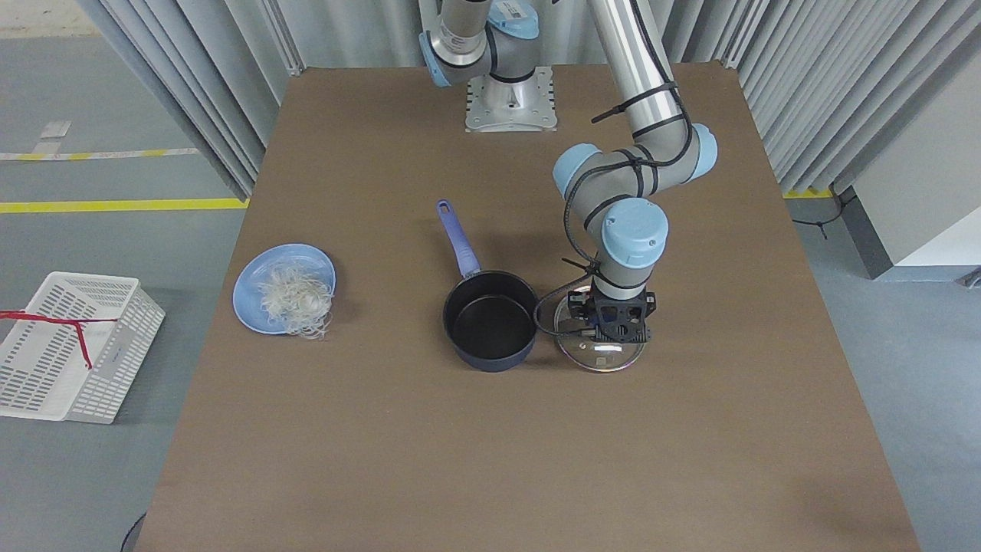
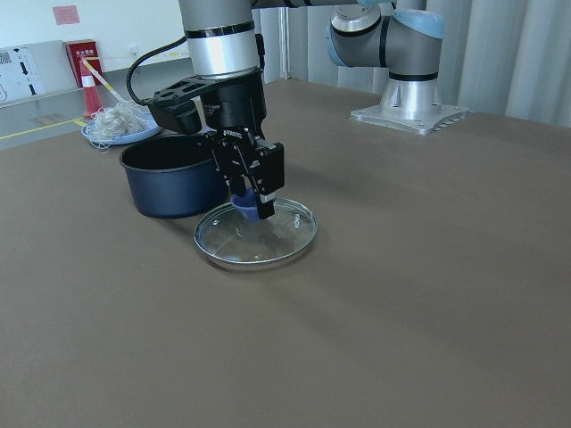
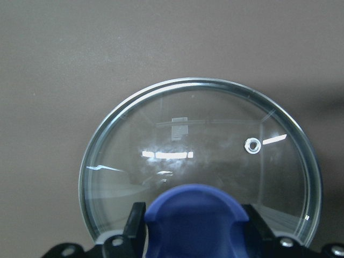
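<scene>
My gripper point(image 2: 252, 187) is shut on the blue knob point(image 3: 196, 226) of a glass lid point(image 3: 204, 134). The lid point(image 2: 250, 239) is at table level, right beside the dark blue pot point(image 1: 489, 322); whether it rests fully on the table I cannot tell. The pot stands uncovered, its purple-blue handle point(image 1: 457, 234) pointing to the back. A light blue plate point(image 1: 253, 299) with white shredded strands point(image 1: 299, 299) sits on the left.
My own arm point(image 1: 510, 101) stands at the back of the brown table point(image 1: 487, 460). The front and right of the table are clear. A white basket point(image 1: 106, 368) is off the table at left.
</scene>
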